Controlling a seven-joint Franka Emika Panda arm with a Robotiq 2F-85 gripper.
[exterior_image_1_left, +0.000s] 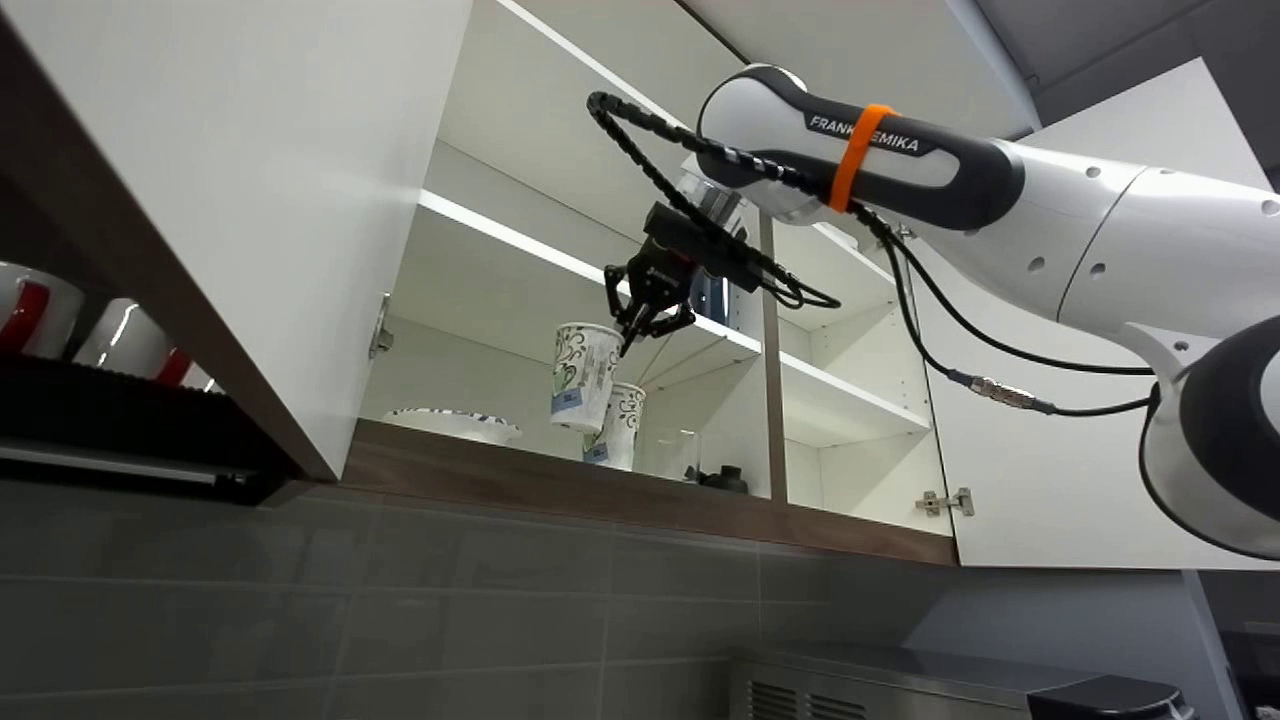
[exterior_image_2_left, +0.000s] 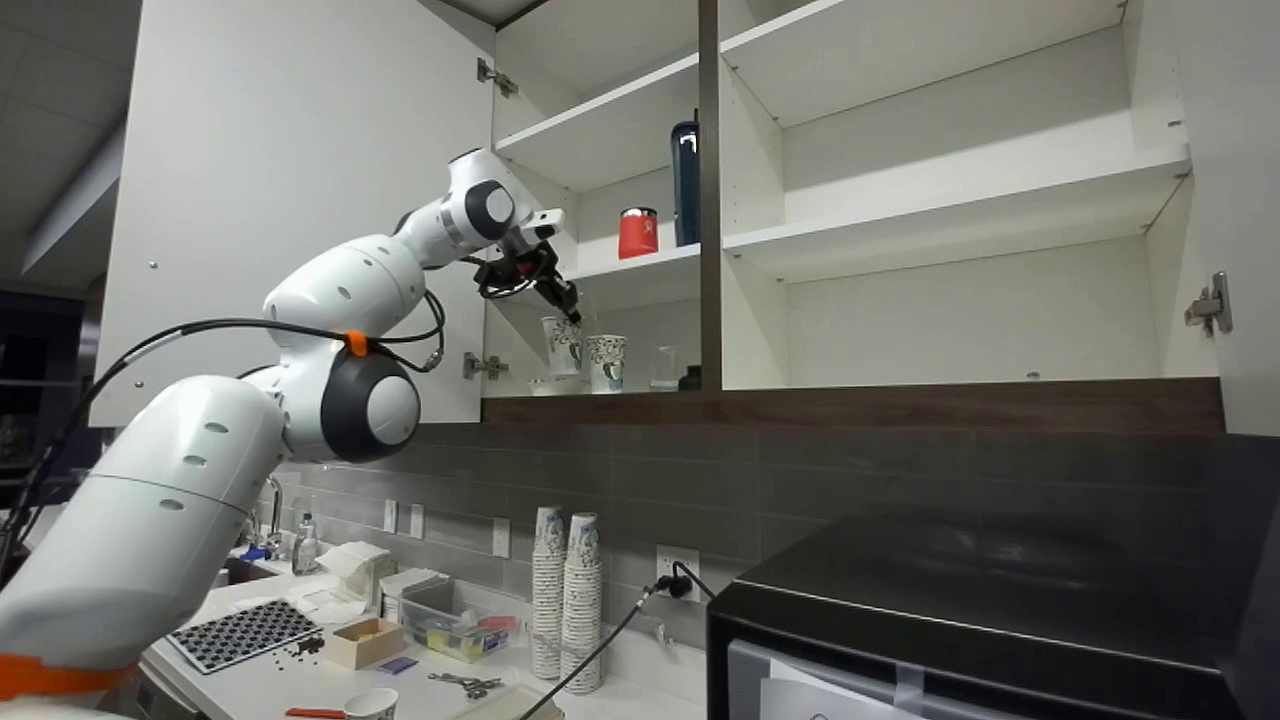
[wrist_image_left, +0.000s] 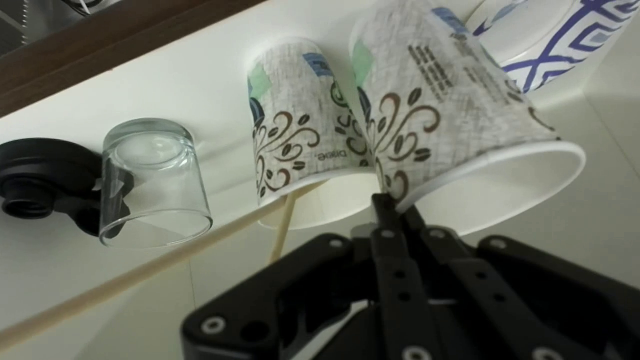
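Note:
A patterned paper cup (exterior_image_1_left: 585, 378) hangs by its rim from my gripper (exterior_image_1_left: 632, 340), clear of the lower cabinet shelf. In the wrist view my gripper is shut on the near rim of that cup (wrist_image_left: 444, 114), its mouth facing the camera. Close beside it, a second matching cup (wrist_image_left: 306, 120) stands on the shelf with thin wooden sticks (wrist_image_left: 282, 231) in its mouth. Exterior view 2 shows the held cup (exterior_image_2_left: 561, 346) slightly tilted, just left of and a little higher than the standing cup (exterior_image_2_left: 607, 364).
On the same shelf are a clear glass (wrist_image_left: 156, 180), a black lid-like object (wrist_image_left: 45, 174) and a bowl with a blue pattern (wrist_image_left: 561, 45). A red tumbler (exterior_image_2_left: 638, 233) and a dark bottle (exterior_image_2_left: 685, 180) stand on the shelf above. The right-hand cabinet section is empty.

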